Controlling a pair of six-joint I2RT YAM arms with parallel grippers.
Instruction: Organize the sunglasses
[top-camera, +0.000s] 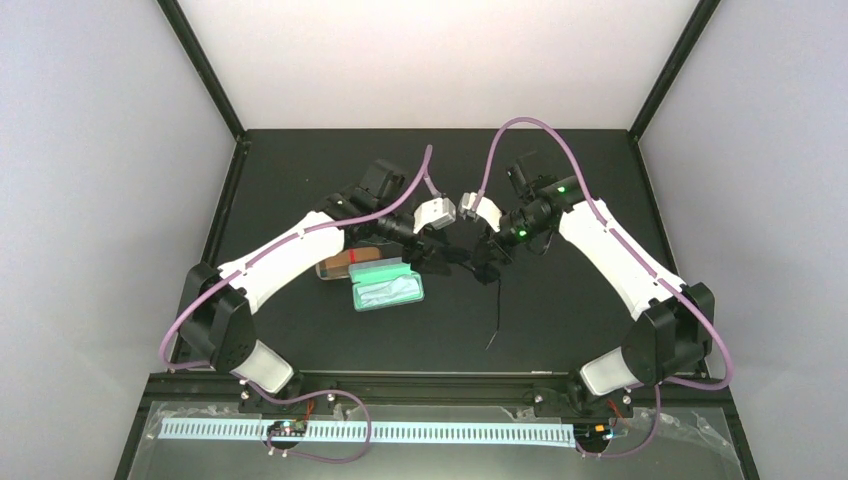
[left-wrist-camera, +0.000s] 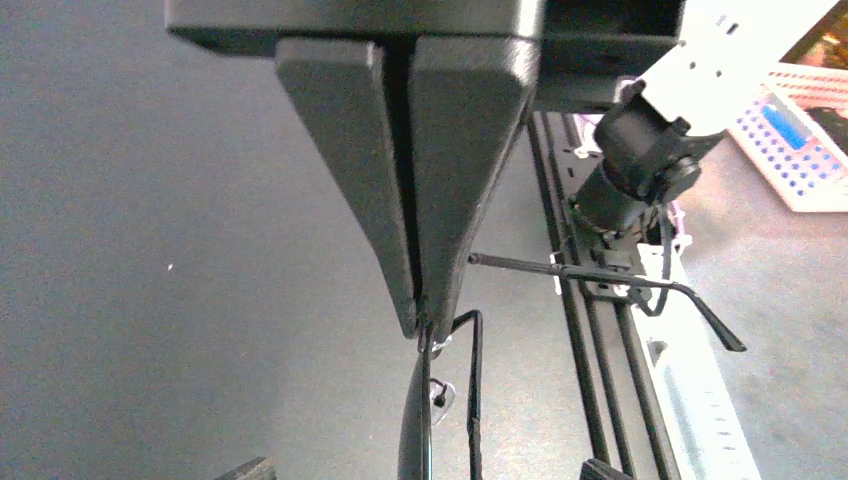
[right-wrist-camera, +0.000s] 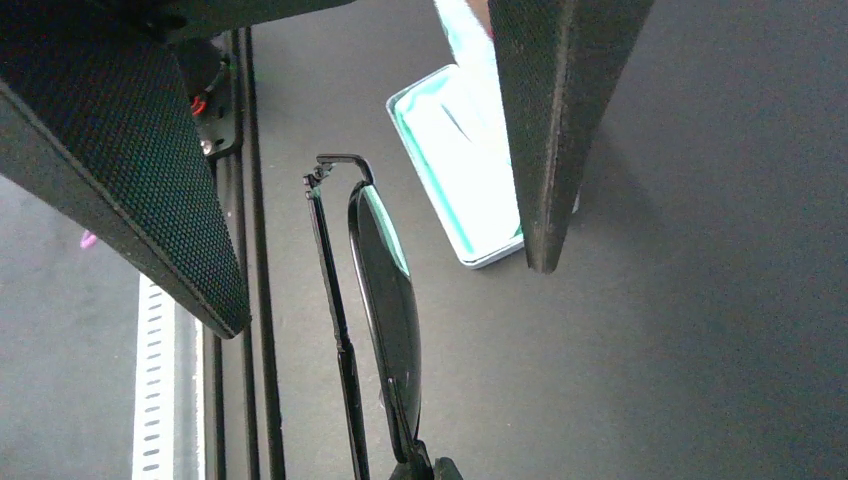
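Black sunglasses (right-wrist-camera: 385, 300) are held up between the two grippers at mid-table, one temple dangling downward in the top view. My right gripper is shut on their thin frame, as seen in the left wrist view. My left gripper (top-camera: 430, 255) is beside it; in the right wrist view its fingers look parted, and only their tips show at the bottom of the left wrist view. An open turquoise case (top-camera: 388, 292) with a pale cloth lies below and left of the grippers.
A brown case (top-camera: 335, 265) lies behind the turquoise one. The front of the table right of the cases is clear, as are the back corners.
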